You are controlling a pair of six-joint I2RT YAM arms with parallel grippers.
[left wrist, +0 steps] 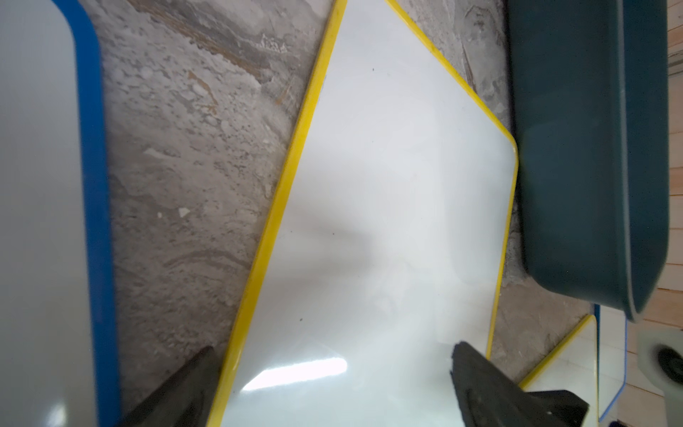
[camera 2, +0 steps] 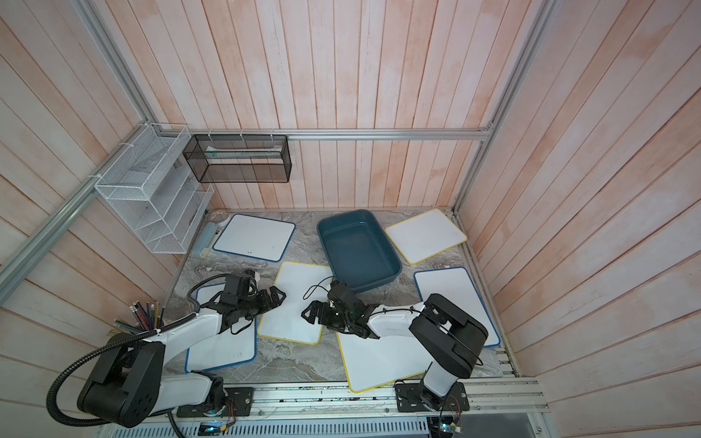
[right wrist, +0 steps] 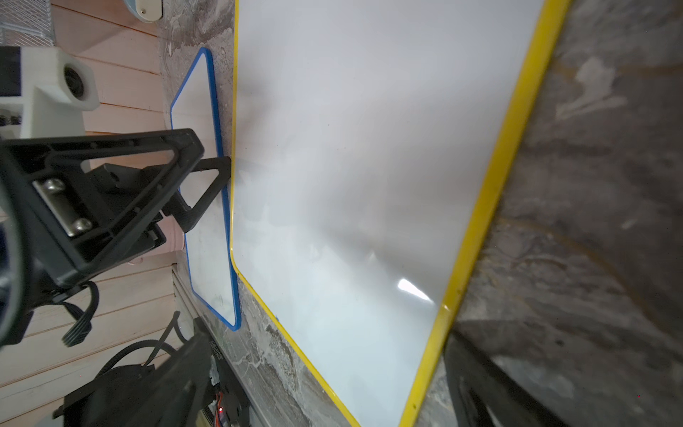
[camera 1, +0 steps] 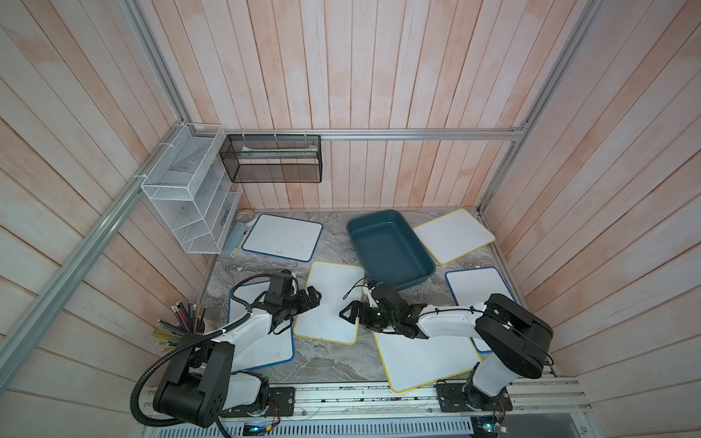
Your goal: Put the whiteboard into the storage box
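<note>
A white whiteboard with a yellow rim [camera 1: 332, 292] lies flat between my two arms, slightly turned. My left gripper [camera 1: 314, 296] stands open at its left side; in the left wrist view one fingertip [left wrist: 202, 370] is by the yellow left edge, the other finger [left wrist: 476, 377] appears over the board's right part. At the opposite side my right gripper [camera 1: 346, 312] is open too. In the right wrist view, one of its fingers [right wrist: 466, 370] is close against the yellow edge; contact cannot be told. A dark teal box [camera 1: 387, 244], empty, sits just behind the board.
A blue-rimmed board [camera 1: 252, 350] lies under the left arm and a yellow-rimmed one [camera 1: 423, 361] under the right. Further boards lie at the back left [camera 1: 283, 237], back right [camera 1: 454, 235] and right [camera 1: 474, 286]. A pen holder [camera 1: 188, 321] stands left.
</note>
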